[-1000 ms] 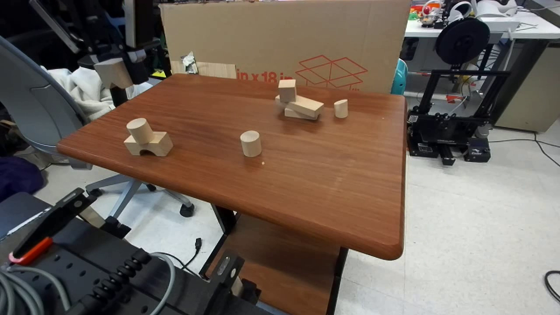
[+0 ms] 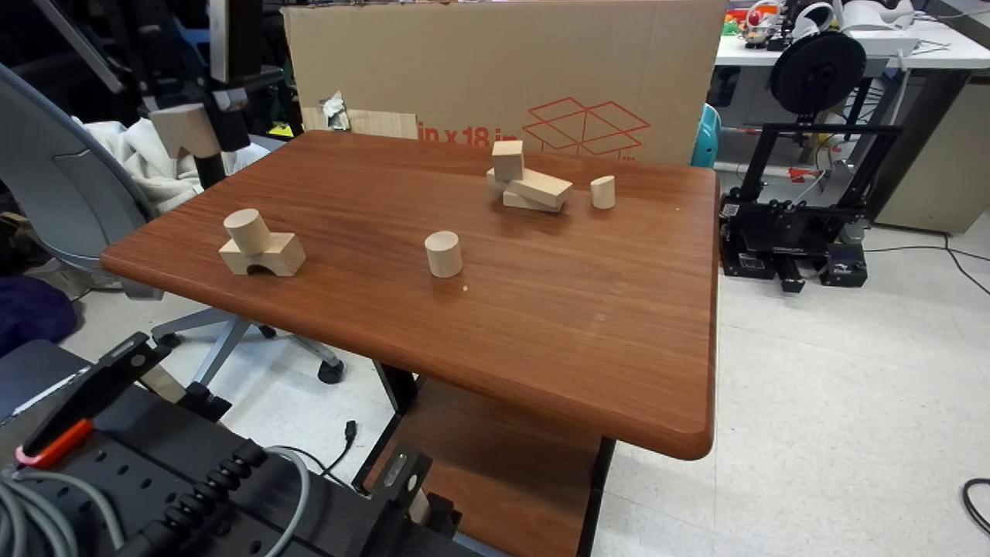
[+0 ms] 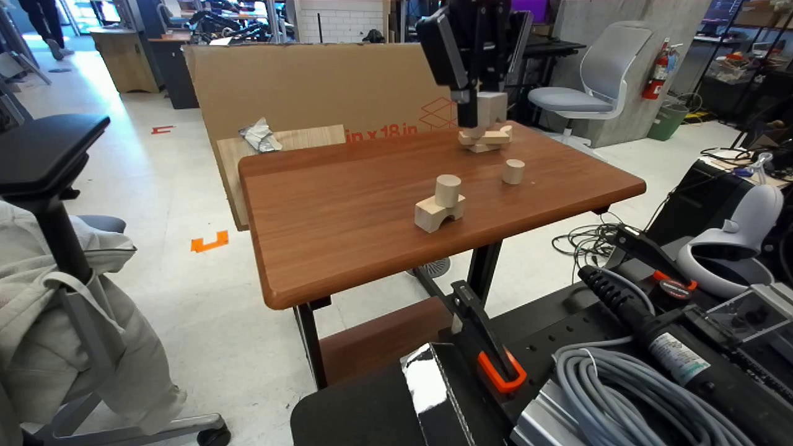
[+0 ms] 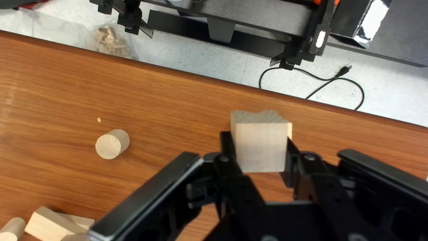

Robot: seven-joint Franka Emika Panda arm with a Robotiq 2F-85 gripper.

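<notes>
My gripper is shut on a pale wooden block, which hangs in the air above the table. In exterior view 1 this held block is at the upper left and shows a curved cut on its underside. Below and apart from it, an arch block stands on the table with a cylinder upright on top. That pair is mostly or wholly hidden behind the held block and gripper in the wrist view. A lone cylinder stands upright near the middle of the table.
Toward the back, a small block rests on stacked flat blocks, beside a slant-topped cylinder. A cardboard sheet stands behind the table. The table's right and front areas are clear.
In exterior view 1 my gripper has shifted slightly to the left with the block still in it. The pieces on the table have not moved.
</notes>
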